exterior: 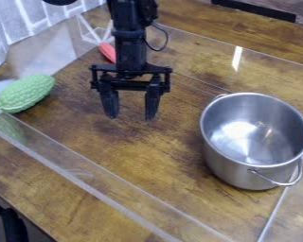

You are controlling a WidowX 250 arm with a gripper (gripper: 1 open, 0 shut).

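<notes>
My black gripper (130, 106) hangs over the bare wooden table (129, 170) near its middle, its fingers pointing down, apart and open, with nothing visible between them. A green bumpy oblong thing (26, 93) lies at the left. A large steel pot (253, 142) with wire handles stands at the right. A red object (106, 51) lies behind the arm, partly hidden by it.
A clear plastic wall (91, 175) runs diagonally along the near left, with further clear edges at the back and right. The table between the gripper and the front is clear.
</notes>
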